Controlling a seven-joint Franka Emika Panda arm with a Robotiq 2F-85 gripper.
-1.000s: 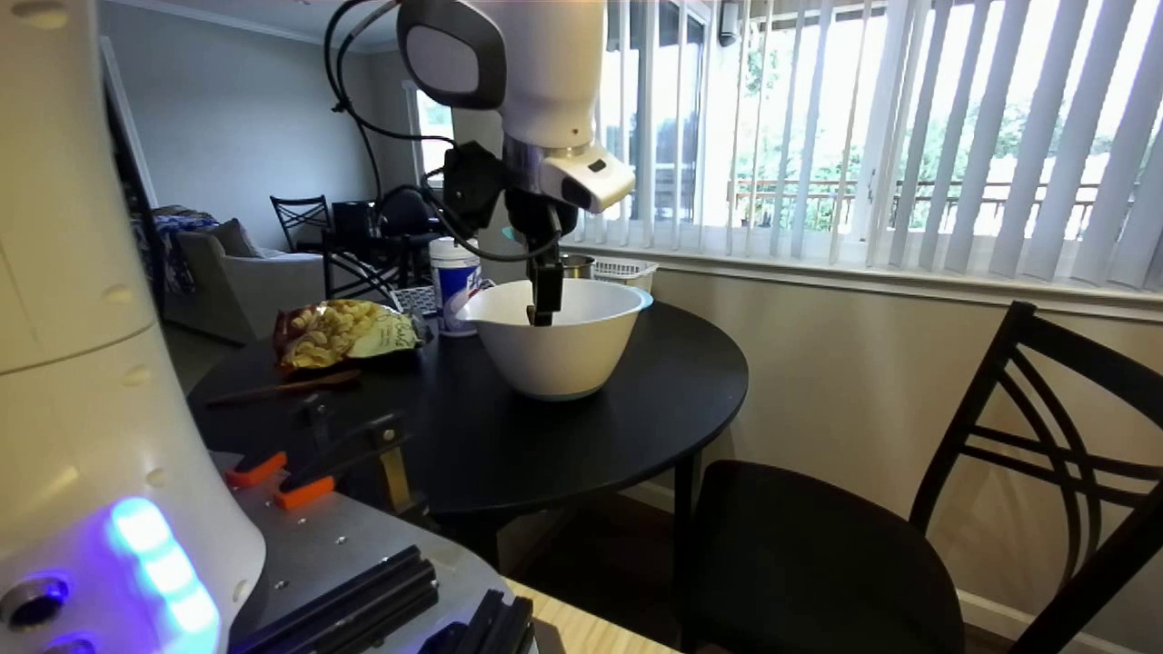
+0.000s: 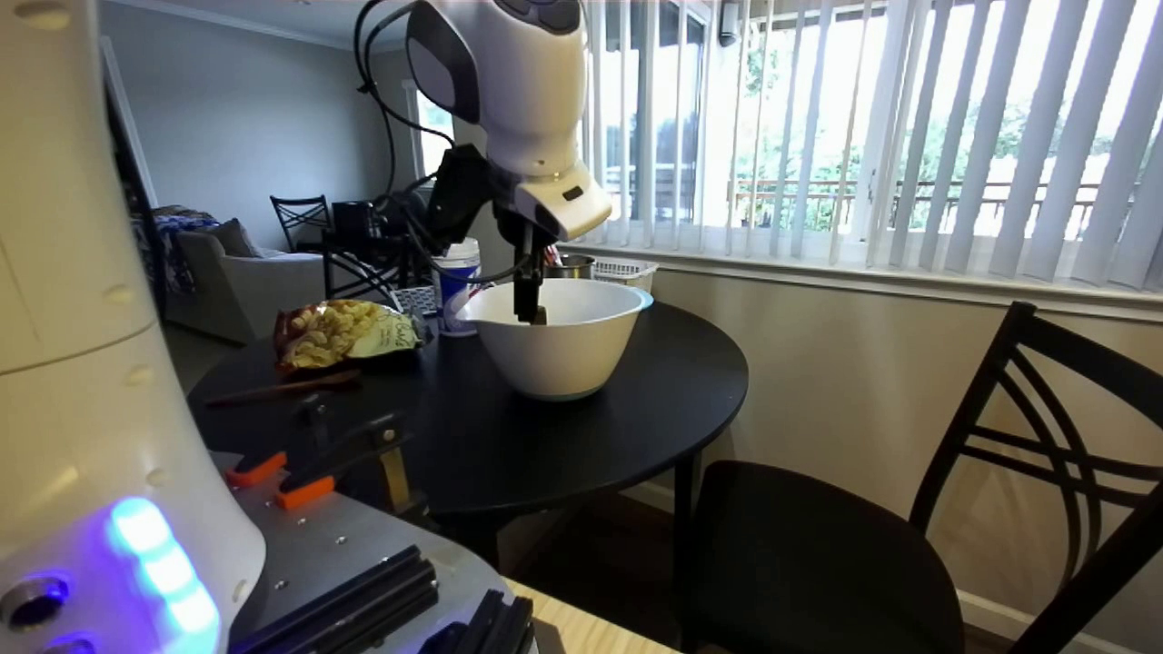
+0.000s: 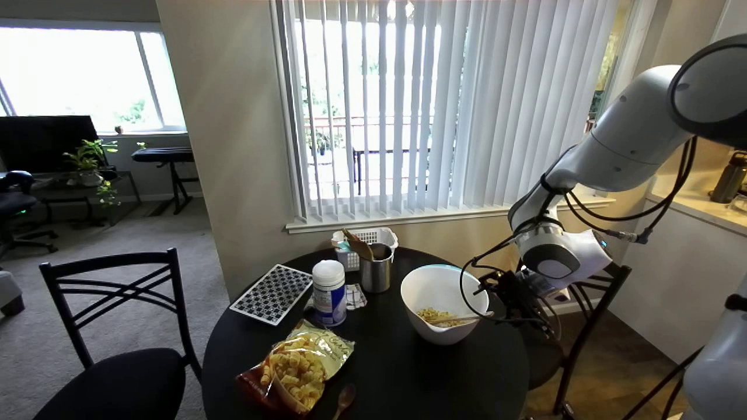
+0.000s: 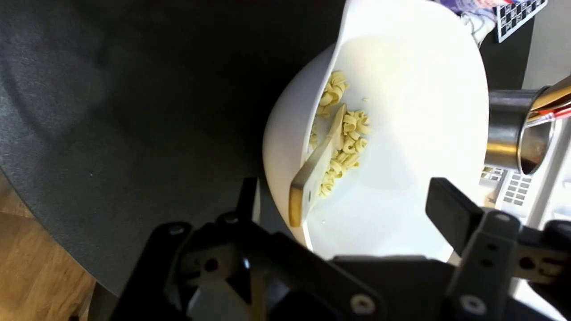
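Observation:
A white bowl stands on the round black table with curled pasta at its bottom. In the wrist view a wooden utensil leans in the bowl, its squared handle end resting over the near rim. My gripper is open, its two dark fingers wide apart. The handle end lies in the space between them, nearer the left finger, and neither finger visibly touches it. From exterior view 1, the gripper appears at the bowl's rim; how deep it reaches is hard to tell.
An open pasta bag, a wipes canister, a steel utensil cup and a white basket share the table. A wooden spoon lies beside the bag. Bare tabletop shows in front of the bowl.
In exterior view 1 the arm and gripper have shifted slightly left, and the wrist has turned a little. The bowl stays where it was.

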